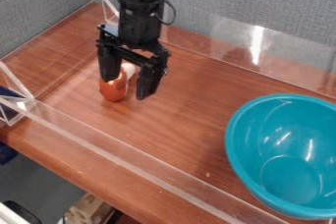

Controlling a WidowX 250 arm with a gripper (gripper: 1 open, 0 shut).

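My black gripper (pixel 130 65) hangs over the left part of the wooden table, open, its two fingers spread to either side above and around a red object (pixel 114 88). The red object is a toy mushroom, its small pale stem just behind the red cap, partly hidden by the gripper. Whether the fingers touch the toy mushroom I cannot tell.
A large cyan bowl (pixel 282 154) stands on the right of the table (pixel 171 149). Clear plastic barriers run along the edges. The middle of the table is free.
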